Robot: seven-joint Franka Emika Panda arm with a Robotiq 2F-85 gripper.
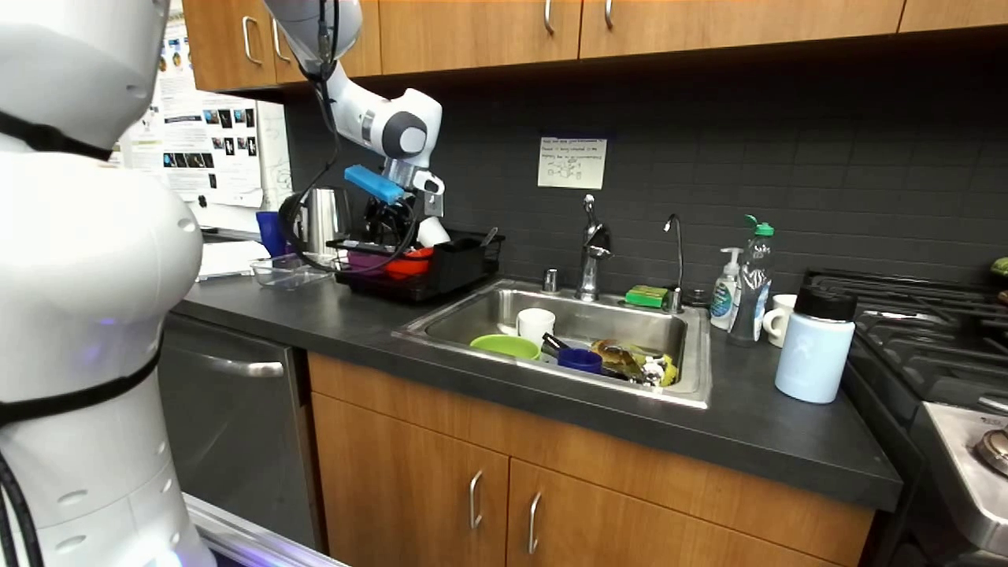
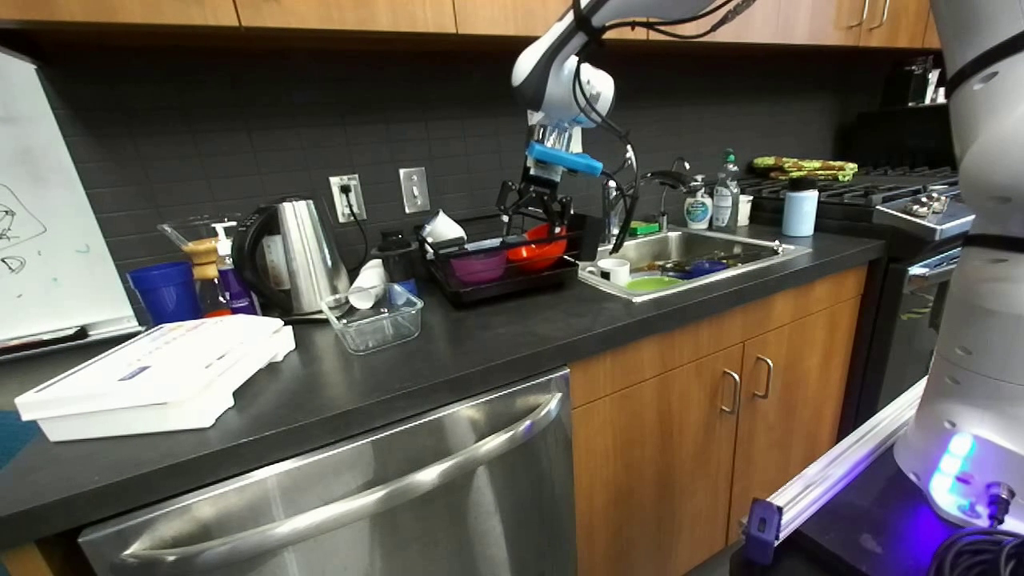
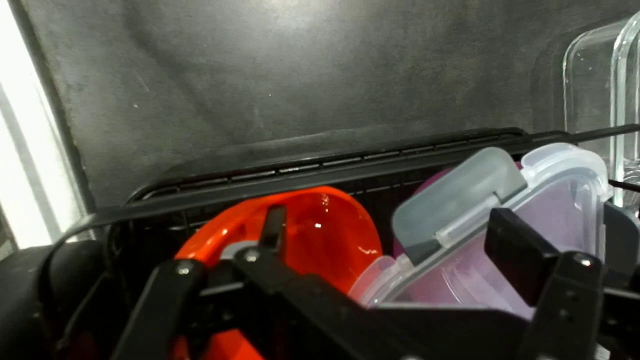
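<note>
Over the dish rack my gripper points down, its fingers wide apart, so it is open. In the wrist view, one fingertip [image 3: 274, 225] is over a shiny orange-red bowl [image 3: 327, 234]. The other fingertip [image 3: 516, 249] overlaps a clear plastic lid [image 3: 465, 279] with grey clips. Beneath the lid shows a purple bowl [image 2: 478, 268], better seen in exterior view 2. The orange-red bowl sits tilted beside it in the black rack [image 1: 458, 269]. Whether a finger touches the bowl or lid, I cannot tell.
A glass container [image 2: 379, 322] stands left of the rack, near a steel kettle [image 2: 312, 250]. The sink [image 1: 557, 299], right of the rack, holds a white mug [image 1: 535, 324], a green bowl [image 1: 505, 346] and other dishes. The countertop in front of the rack is clear.
</note>
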